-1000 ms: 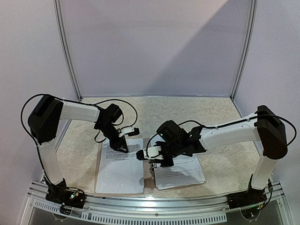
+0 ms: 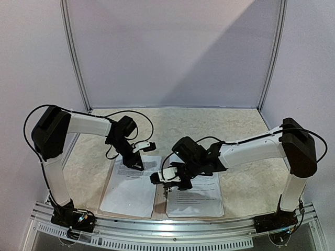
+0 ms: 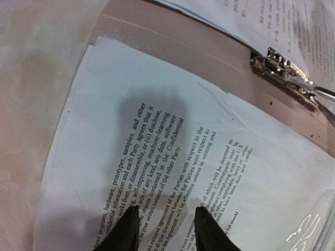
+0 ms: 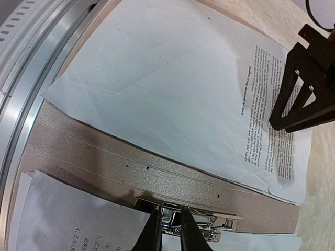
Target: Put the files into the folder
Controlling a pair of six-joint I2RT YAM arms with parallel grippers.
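Observation:
The folder (image 2: pixel 161 201) lies open, its brown spine running between two stacks of white paper. Printed sheets cover the left half as the left paper stack (image 2: pixel 128 191), and the right paper stack (image 2: pixel 196 198) covers the other half. A metal clip (image 3: pixel 285 76) sits on the spine beside the right stack. My right gripper is shut on the metal clip, though the exact contact is hard to see. Above the printed end of the left stack, my left gripper is partly open, with no sheet visibly pinched between its fingers.
A metal rail (image 2: pixel 172 226) runs along the table's front, close to the folder's near edge. Bare tabletop (image 2: pixel 246 178) lies to the right, and the area behind the folder is clear. Cables loop from both arms.
The folder with both stacks has slid a little left and toward the front rail, turning slightly. My right gripper has moved slightly left with it; the left arm looks still.

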